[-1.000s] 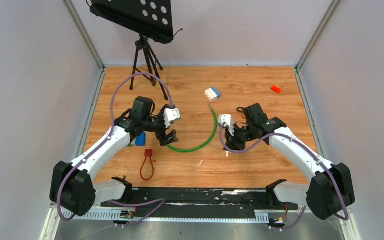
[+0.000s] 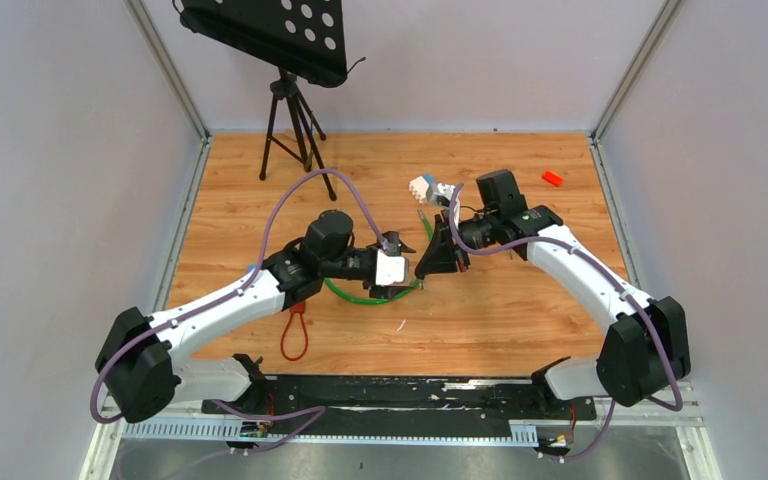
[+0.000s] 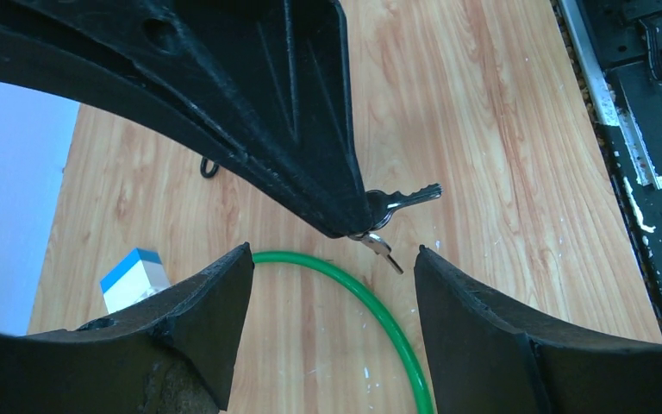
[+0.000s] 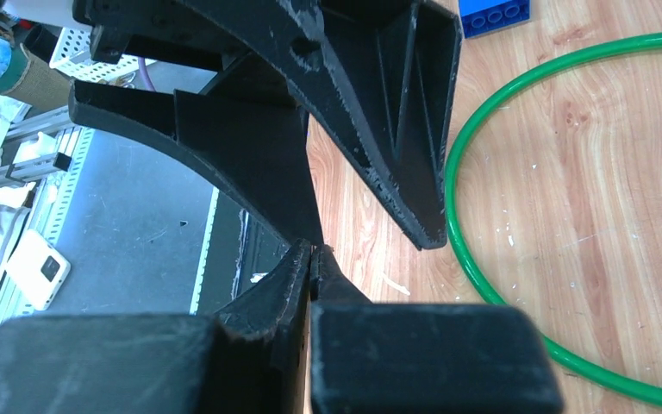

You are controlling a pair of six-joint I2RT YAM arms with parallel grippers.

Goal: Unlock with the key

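Observation:
Two small metal keys [image 3: 403, 197] poke out from the tip of my right gripper in the left wrist view; its fingers are closed together on them. From the right wrist view that gripper's fingertips [image 4: 297, 259] meet, and the keys are hidden. My left gripper [image 2: 408, 270] stands open, its two fingers [image 3: 215, 302] spread on either side below the keys, touching neither as far as shows. Both grippers face each other above the table's middle. A red piece with a cord loop [image 2: 294, 341] lies left of centre, partly under the left arm.
A green cable lock [image 2: 364, 300] curves on the table beneath the grippers. A white-and-blue brick [image 2: 421, 188] lies behind them, a red brick [image 2: 552, 178] at the back right. A black stand [image 2: 298, 118] rises at the back left. The front right table is clear.
The left gripper has moved right, and the right gripper has come left and away from the front edge, closing the gap between them. The red piece has become partly covered by the left arm.

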